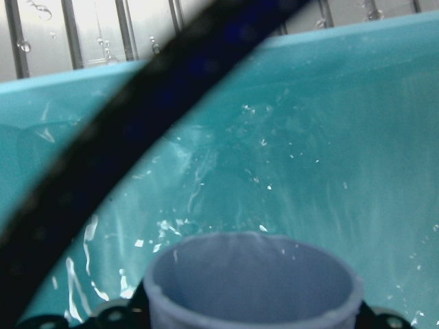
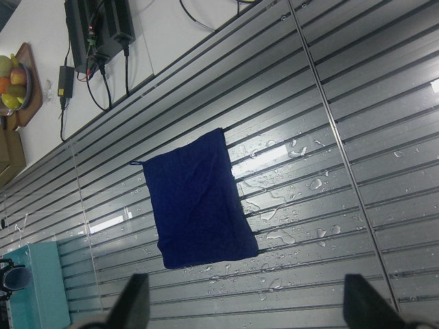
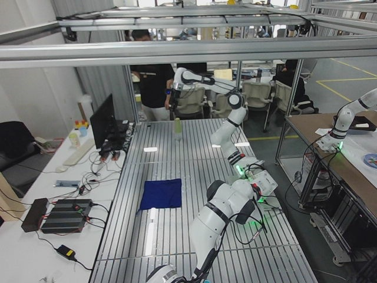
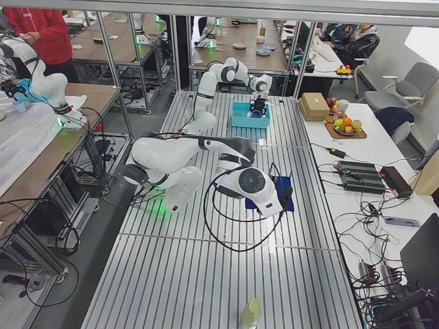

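Observation:
At the far end of the table, as the right camera shows it, my left gripper (image 4: 258, 110) is down at a turquoise bin (image 4: 240, 120). In the left wrist view a grey-blue cup (image 1: 254, 288) sits between its fingers over the wet bin floor; the gripper appears shut on it. A dark blue cloth (image 2: 195, 202) lies flat on the slatted table. My right gripper is above the table near the cloth, its fingers apart with nothing between them. A pale green bottle (image 4: 250, 312) stands at the table's other end.
The slatted table (image 3: 135, 236) has water drops and much clear room. A side desk (image 3: 65, 247) holds power units, cables, a monitor and, in the right camera view, fruit (image 4: 348, 127) and boxes (image 4: 313, 106). Metal frame bars cross overhead.

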